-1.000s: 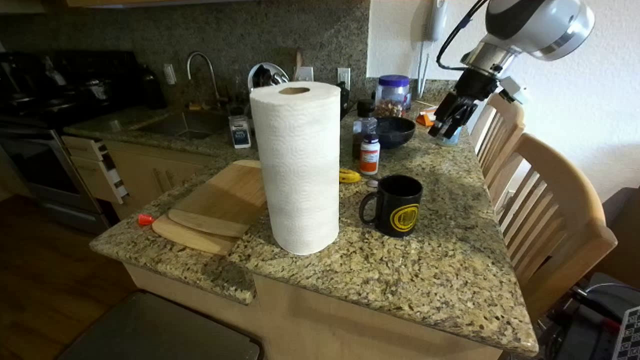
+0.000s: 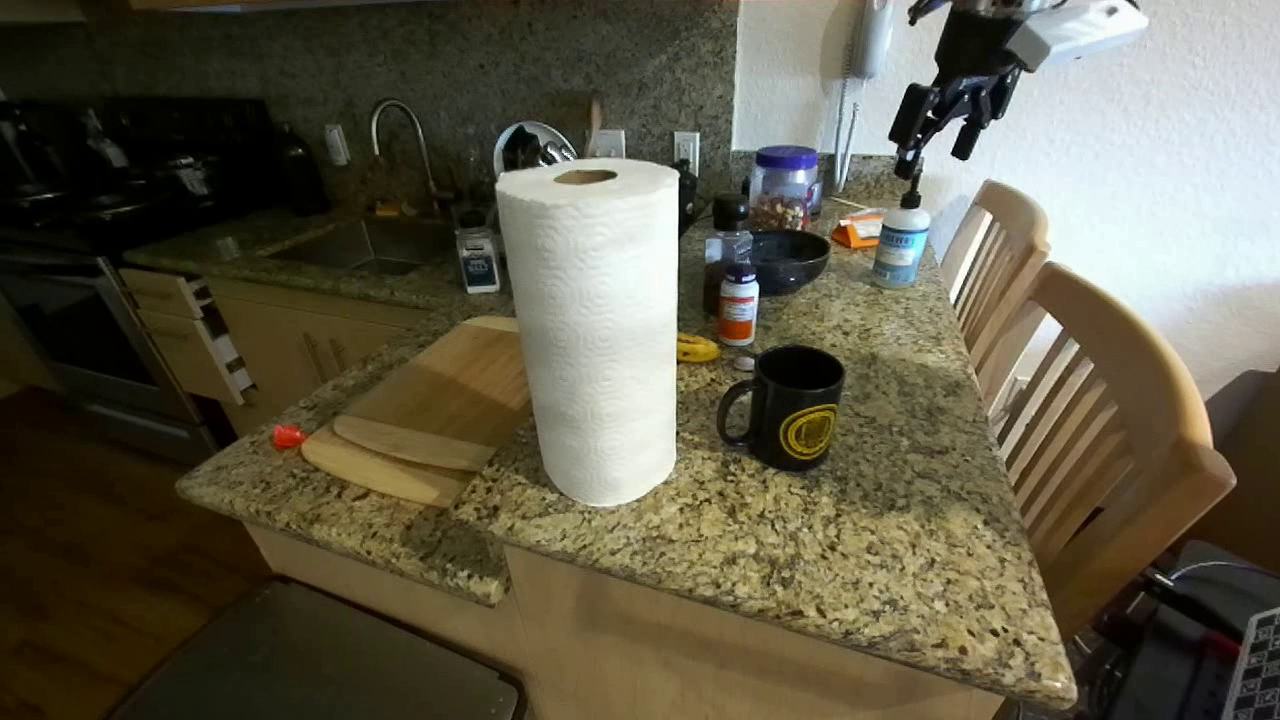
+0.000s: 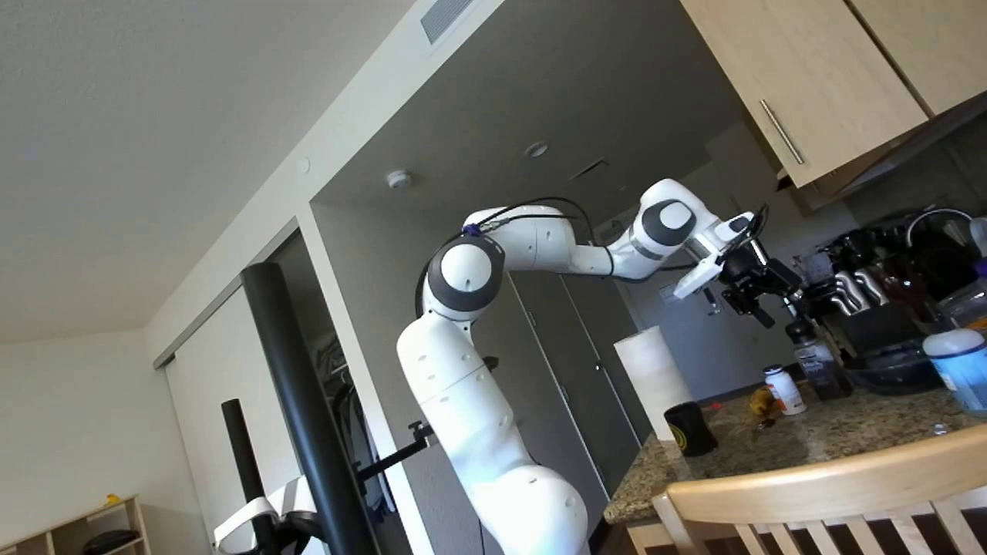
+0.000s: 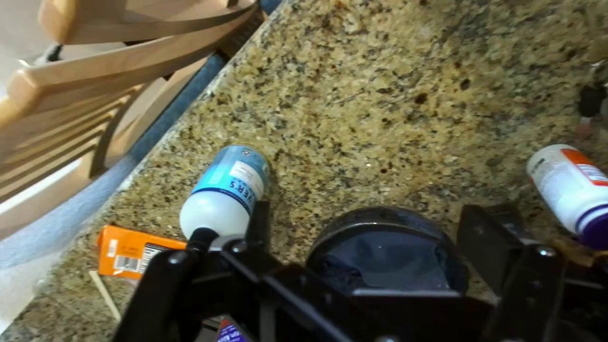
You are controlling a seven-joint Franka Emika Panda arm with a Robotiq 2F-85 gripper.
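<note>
My gripper (image 2: 939,142) hangs in the air above the far right of the counter, near the soap bottle (image 2: 899,248). Its fingers stand wide apart in the wrist view, one fingertip (image 4: 260,225) close to the blue and white soap bottle (image 4: 226,185) and the other fingertip (image 4: 484,245) well to the right. Nothing is held between them. Below the gap the dark bowl (image 4: 393,256) shows, partly covered by the gripper body. In exterior view 2 the gripper (image 3: 768,301) is high over the counter.
A paper towel roll (image 2: 596,348) and a black mug (image 2: 798,414) stand on the nearer counter. A white pill bottle (image 2: 739,307) and a lidded jar (image 2: 786,186) are beside the bowl. Wooden chairs (image 2: 1086,384) line the right edge. Bare granite (image 2: 888,516) lies in front of the mug.
The arm has moved up and away from the exterior view 1 camera, with the gripper higher and slightly to the right. The soap bottle, earlier largely hidden behind it, now shows. Objects on the counter look unmoved.
</note>
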